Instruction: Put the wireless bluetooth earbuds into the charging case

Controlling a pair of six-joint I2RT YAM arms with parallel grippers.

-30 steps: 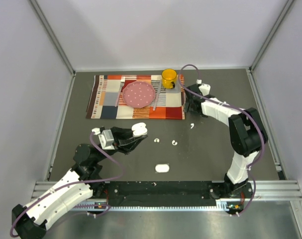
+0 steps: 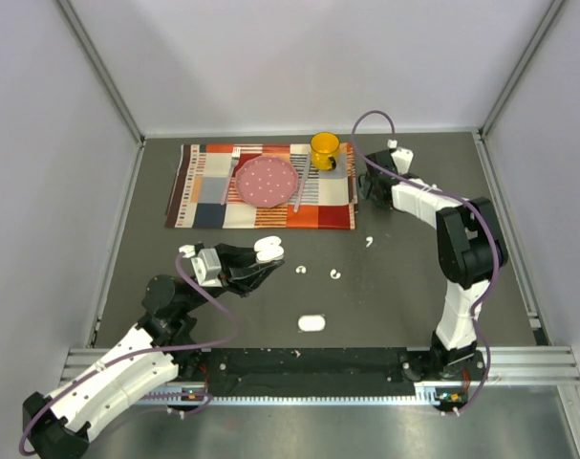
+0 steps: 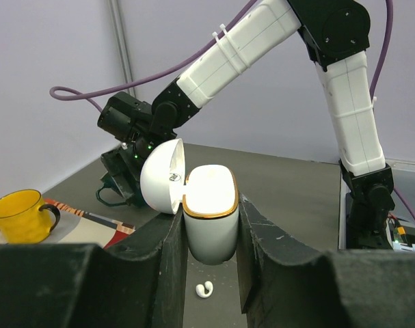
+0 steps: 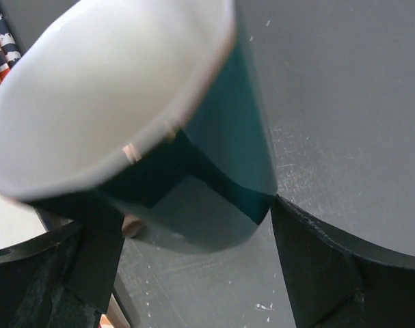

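Observation:
A white charging case [image 2: 268, 250] with its lid raised is in my left gripper [image 2: 257, 260], above the table at left of centre. In the left wrist view the fingers are shut on the case's body [image 3: 211, 229], and its lid [image 3: 163, 176] stands open. Three small white earbuds lie on the table: one [image 2: 301, 269], a second [image 2: 335, 274] and a third [image 2: 370, 241]. At the back right, my right gripper [image 2: 374, 187] has its fingers apart around a dark teal mug [image 4: 221, 171] with a white inside. Whether both fingers touch the mug cannot be told.
A white rounded object [image 2: 311, 323] lies near the front edge. A striped placemat [image 2: 213, 215] at the back carries a pink plate [image 2: 267, 182], a fork [image 2: 229, 180], a knife [image 2: 303, 184] and a yellow mug [image 2: 325, 151]. Open table lies right of the earbuds.
The right arm has shifted slightly right and towards the back at the table's far side. My left arm, the case and the earbuds have stayed put.

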